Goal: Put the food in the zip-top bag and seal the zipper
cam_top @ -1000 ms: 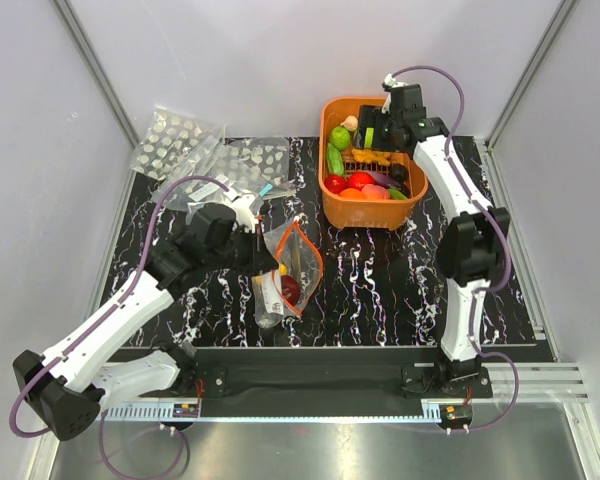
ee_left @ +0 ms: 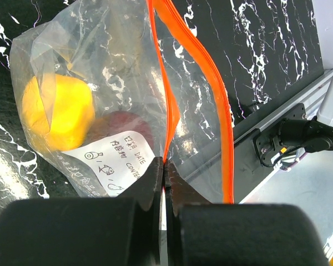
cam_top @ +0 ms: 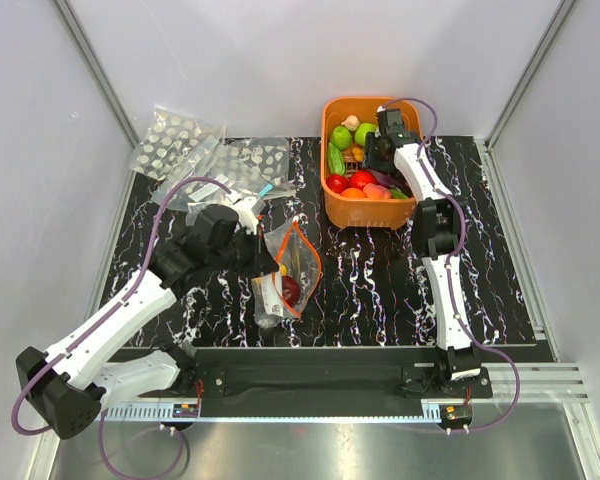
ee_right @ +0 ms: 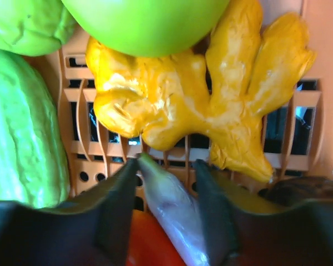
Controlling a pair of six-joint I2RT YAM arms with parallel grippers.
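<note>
The clear zip bag (cam_top: 298, 262) with its orange zipper (ee_left: 208, 72) gapes on the table. Inside are a yellow food (ee_left: 58, 111) and a dark red one (cam_top: 290, 291). My left gripper is shut on the bag's mouth edge, whose thin orange strip runs into its fingertips. Inside the orange basket (cam_top: 370, 213), my right gripper is part open. Past its fingers lie a purple eggplant (ee_right: 175, 208) with a green tip and, farther up the view, yellow ginger (ee_right: 183, 105). In the right wrist view, nothing looks gripped.
The basket also holds green fruit (ee_right: 150, 22), a cucumber (ee_right: 22, 127) and red tomatoes (cam_top: 337, 183). Flat empty bags (cam_top: 250, 165) lie at the back left. Bare table (cam_top: 370, 290) stretches in front of the basket.
My right gripper has moved left and lower into the basket, now covering part of the ginger in the top view. The left arm and the bag have stayed put.
</note>
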